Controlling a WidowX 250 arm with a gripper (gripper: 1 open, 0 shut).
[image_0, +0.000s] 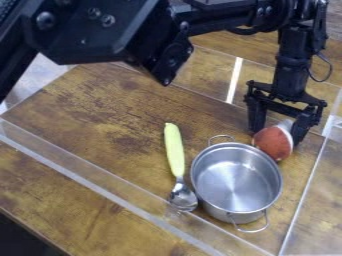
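Observation:
My black gripper (281, 115) points down at the right, its fingers either side of the upper end of a red and white oval object (273, 142) lying on the wooden table. Whether the fingers press on it is unclear. A steel pot (235, 182) with two handles stands just in front of that object. To the pot's left lies a metal spoon with a long pale yellow handle, its bowl at the lower end.
The wooden table (80, 140) is clear across its left side. Clear strips cross the surface along the front left and right. The dark arm spans the top of the view.

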